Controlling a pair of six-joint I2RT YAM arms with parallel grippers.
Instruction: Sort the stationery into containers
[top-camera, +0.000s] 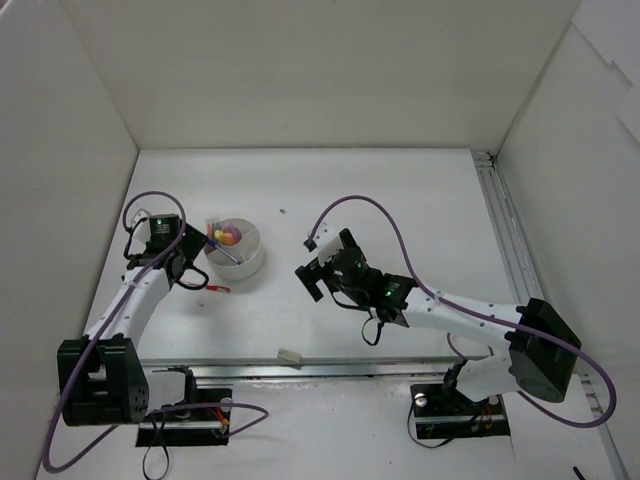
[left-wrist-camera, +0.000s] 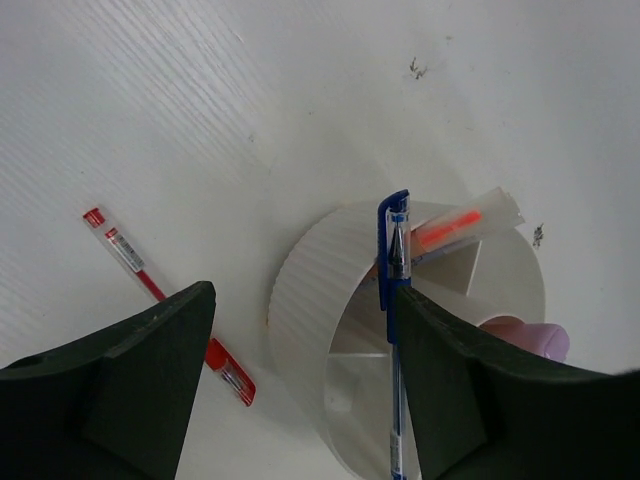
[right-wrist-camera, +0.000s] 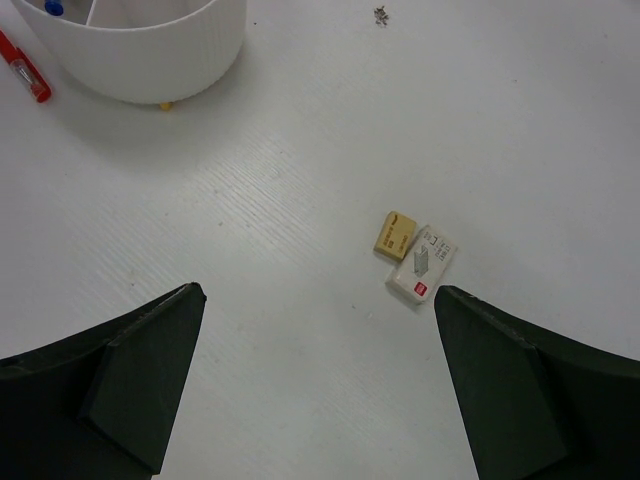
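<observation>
A white round container with dividers stands at the left of the table, holding colourful pens. A blue pen leans across it. My left gripper hangs at its left side, fingers apart above the blue pen; whether it touches the pen I cannot tell. A red pen lies on the table beside the container. My right gripper stands open near the middle, nothing between its fingers. In the right wrist view, a yellow eraser and a white eraser lie side by side below it.
A small pale block is at the front edge. The table's back and right are clear, and white walls enclose the table.
</observation>
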